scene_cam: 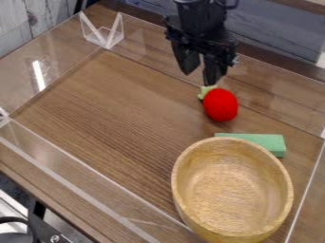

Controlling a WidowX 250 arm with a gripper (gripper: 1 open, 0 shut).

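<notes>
The black arm reaches in from the top centre, with my gripper (200, 70) raised above and behind a red rounded object (219, 105). Its fingers hold nothing that I can see. A small pale green piece shows just behind the red object. A green block (254, 143) lies to the right, nearer the front, and a large yellow bowl (233, 224) fills the lower right.
A clear plastic corner piece stands at the upper left. The wooden table (89, 123) is clear across the left and middle. Black cabling sits at the bottom left corner, and the table's edge runs along the right.
</notes>
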